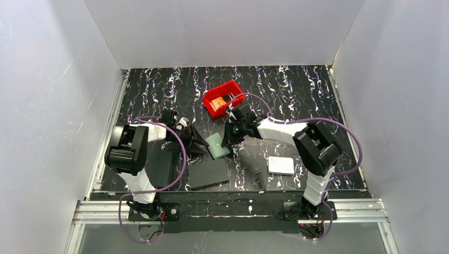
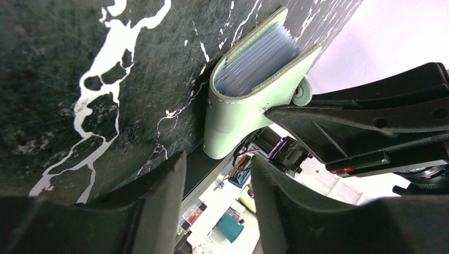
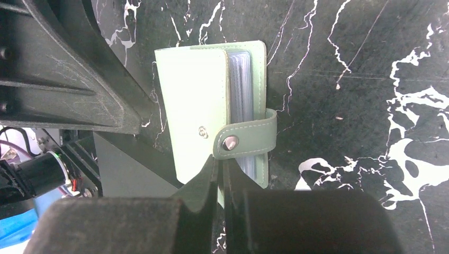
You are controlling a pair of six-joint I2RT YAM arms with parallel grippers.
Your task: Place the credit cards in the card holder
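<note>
The pale green card holder [image 1: 217, 146] lies on the dark marbled table between my two grippers. Its clear inner sleeves [image 2: 259, 61] show at the open edge, and its snap strap [image 3: 249, 136] reaches across the sleeves. My right gripper is shut at the strap's snap end, with the tab at its fingertips. On the holder's other side, my left gripper stands open, apart from the holder and empty. Cards, one orange [image 1: 218, 102] and some dark, sit in the red bin [image 1: 233, 84] behind the right gripper.
Dark grey flat pads [image 1: 208, 172] lie in front of the holder and at the left. A white box [image 1: 280, 165] and a short black strip [image 1: 260, 181] are at the front right. The back corners of the table are clear.
</note>
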